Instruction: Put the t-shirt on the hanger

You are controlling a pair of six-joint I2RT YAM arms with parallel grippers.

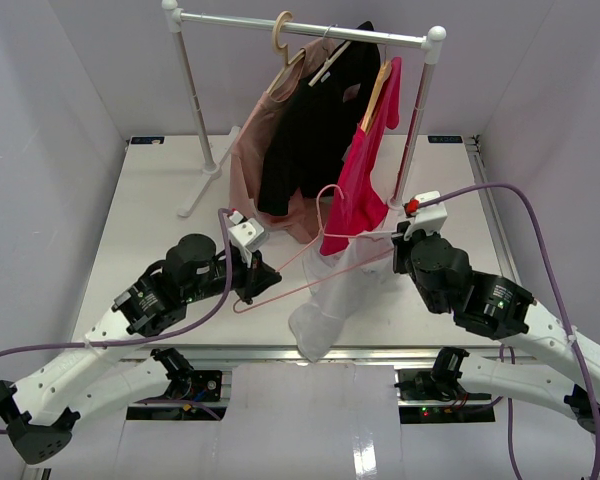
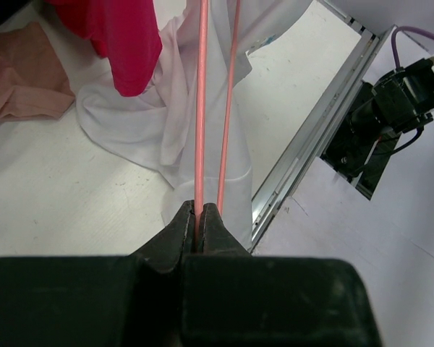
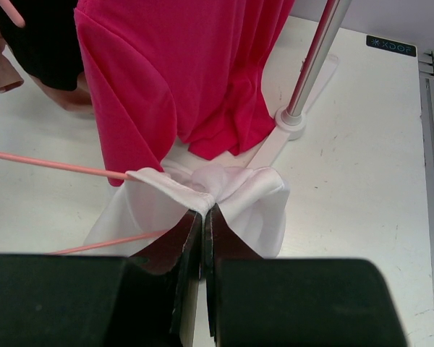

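Observation:
A pink hanger spans the space between the arms, with my left gripper shut on one of its bars, as the left wrist view also shows. A white T-shirt hangs down to the table. My right gripper is shut on its gathered fabric, and the hanger's far end lies at the shirt, partly hidden by cloth in the right wrist view.
A white rack at the back holds garments on hangers: dusty pink, black and magenta. The table is clear at left and right.

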